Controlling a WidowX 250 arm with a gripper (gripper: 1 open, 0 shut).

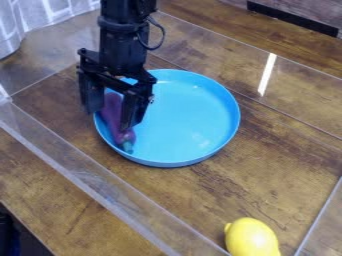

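Observation:
A black robot gripper (118, 92) reaches down from the top over the left side of a round blue plate (190, 126). Its fingers stand apart, open, around a purple object (120, 122) that lies on the plate's left part. The upper end of that object is partly hidden by the gripper, and I cannot tell whether the fingers touch it.
A yellow object (251, 237) sits at the bottom right on the wooden table (267, 150). Clear plastic edges run along the lower left and far right. A white crumpled sheet (20, 20) is at the top left. The table right of the plate is clear.

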